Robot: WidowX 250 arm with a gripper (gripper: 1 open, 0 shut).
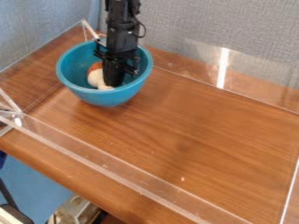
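Observation:
A blue bowl (119, 97) sits on the wooden tray at the back left, holding a pale, rounded item (98, 79) with some orange behind it. My black gripper (117, 73) reaches down from above into the right part of the bowl, beside the pale item. Its fingertips are dark and partly hidden among the bowl's contents, and whether anything is between them cannot be made out.
The wooden tray is bare to the right and front of the bowl. Clear low walls edge it, with grey textured panels behind. A metal fixture (73, 213) is outside at the bottom left.

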